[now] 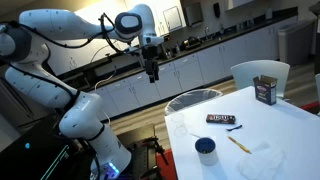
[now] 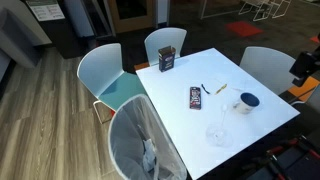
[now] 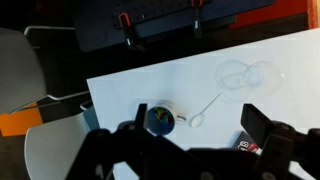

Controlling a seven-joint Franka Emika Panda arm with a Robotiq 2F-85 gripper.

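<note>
My gripper (image 1: pixel 151 70) hangs high above the near left side of the white table, well clear of everything on it. In the wrist view, its fingers stand wide apart on either side, so the gripper is open with nothing between them. A dark blue and white mug (image 2: pixel 246 103) stands upright near one table edge. Beyond it lie a dark candy packet with white lettering (image 2: pixel 195 97), a yellowish pen-like stick (image 2: pixel 222 88) and a short dark piece (image 2: pixel 206 88). A dark box (image 2: pixel 167 59) stands at a table corner.
Clear, flat material (image 3: pixel 250 76) lies on the table, with a white spoon-like item (image 3: pixel 205 112) near the mug. A bin with a clear liner (image 2: pixel 145 142) stands beside the table. Chairs (image 2: pixel 115 75) surround it. Bare tabletop separates most items.
</note>
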